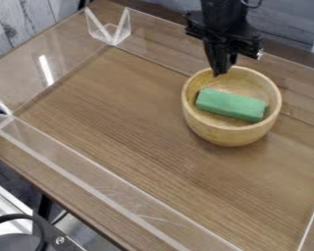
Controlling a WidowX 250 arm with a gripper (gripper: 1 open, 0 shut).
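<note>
A tan round bowl point(219, 128) sits on the right half of the wooden table, holding a green block point(232, 104) that lies flat inside. My black gripper point(220, 71) reaches down from the top, its fingertips at the bowl's back rim, above and behind the block. It is shut, with nothing visible between the fingers.
The wooden tabletop point(101, 132) is clear at left and front. A clear angular plastic piece point(110, 26) stands at the back left. Black cables point(23, 221) show at the lower left, off the table's edge.
</note>
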